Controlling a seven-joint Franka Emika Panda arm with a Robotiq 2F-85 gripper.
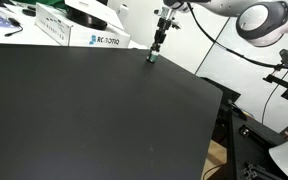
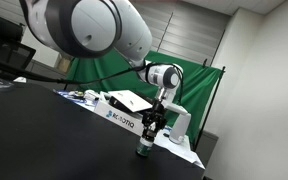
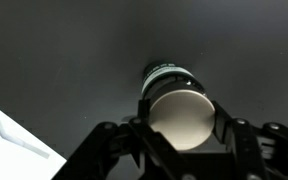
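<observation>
A small bottle with a pale tan lid (image 3: 182, 120) and a dark body carrying a light green band is seen from above in the wrist view. My gripper is shut on it near the lid, one finger on each side. From outside, the green bottle (image 2: 144, 147) stands upright below the gripper (image 2: 150, 134), at or very near the black table (image 2: 74, 150). In the first exterior view the bottle (image 1: 152, 58) is small, by the table's far right corner; whether its base touches is hard to tell.
A white Robotiq box (image 1: 68, 28) stands behind the table's far edge, with a black device on it. Cables (image 1: 2, 24) lie at the far left. Most of the black tabletop (image 1: 94, 110) is bare.
</observation>
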